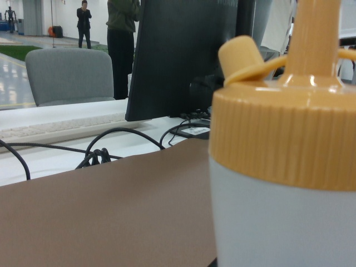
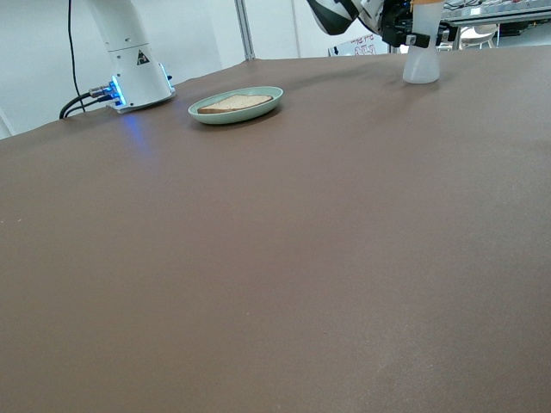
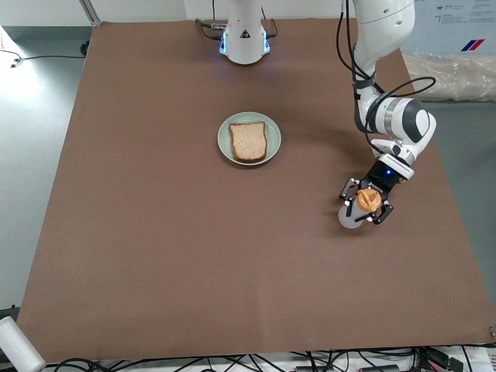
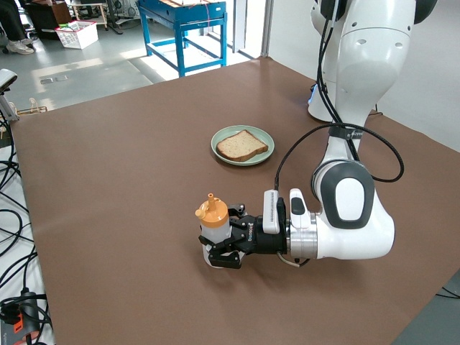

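A white squeeze bottle with an orange cap [image 3: 369, 200] stands upright at my gripper [image 4: 228, 241], on the right of the table in the left camera view. My black fingers sit around the bottle, on either side of it. In the wrist view the bottle [image 1: 283, 217] fills the right side, and the fingertips are mostly hidden. A slice of bread [image 3: 248, 142] lies on a pale green plate [image 3: 271, 152] near the middle back of the table, apart from the gripper.
The brown tabletop [image 3: 240, 256] is clear in front and to the left. My arm's white base [image 3: 245, 39] with cables stands at the back. Cables lie along the near edge; a monitor [image 1: 172, 55] shows beyond the table in the wrist view.
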